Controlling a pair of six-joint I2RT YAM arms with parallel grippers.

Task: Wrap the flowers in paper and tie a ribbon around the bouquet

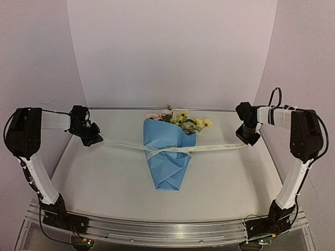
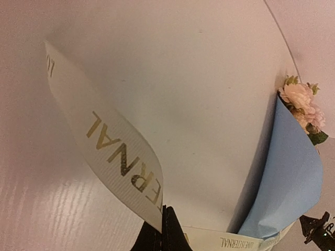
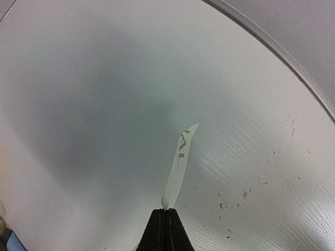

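The bouquet, wrapped in blue paper [image 1: 166, 134], lies mid-table with pink and yellow flowers [image 1: 183, 120] at its far end. A pale printed ribbon [image 1: 214, 148] crosses the wrap's middle and stretches out to both sides, nearly straight. At its left end, my left gripper is shut on the ribbon, and a loose tail [image 2: 112, 138] curls up past the fingertips. On the other side my right gripper is shut on the ribbon too, with a short tail [image 3: 178, 166] sticking out. How the ribbon crosses on the wrap is too small to tell.
Bare white table [image 1: 104, 183] surrounds the bouquet on both sides and in front. A metal rail [image 1: 162, 230] runs along the near edge, and walls close off the back and sides.
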